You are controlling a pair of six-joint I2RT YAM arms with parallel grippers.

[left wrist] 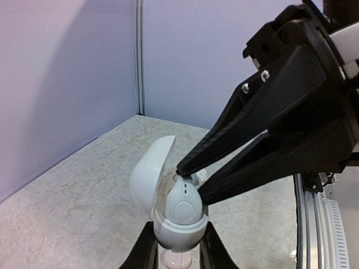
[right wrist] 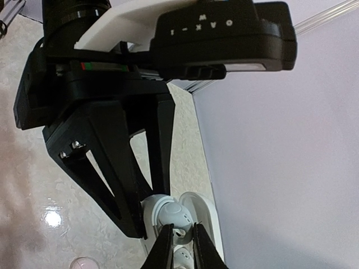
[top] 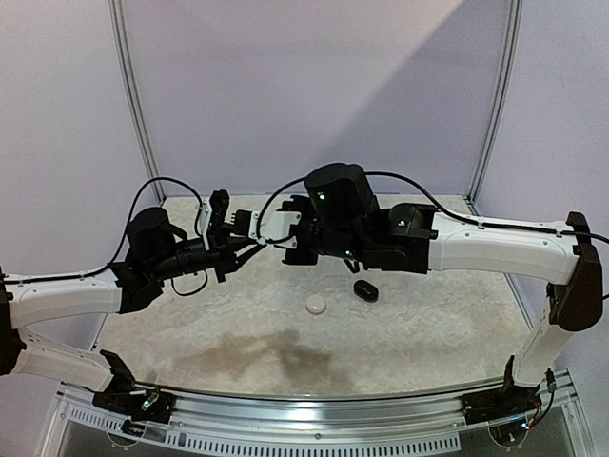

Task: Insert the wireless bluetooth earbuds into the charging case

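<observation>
In the left wrist view, the white charging case (left wrist: 148, 171) is held up off the table with its lid raised. My left gripper is shut on its lower end. A white earbud (left wrist: 184, 200) sits at the case opening. Reaching in from the right, the right gripper has its fingertips against or close beside this earbud. From the right wrist view, the two right fingers (right wrist: 161, 249) stand slightly apart over the earbud (right wrist: 175, 214) and the case lid (right wrist: 203, 216); whether they grip it is unclear. In the top view, the arms hide the case.
A round white object (top: 316, 305) and a small black oval object (top: 365, 290) lie on the table, below the arms. The front of the table (top: 409, 352) is clear. Both grippers are very close together, leaving little room between them.
</observation>
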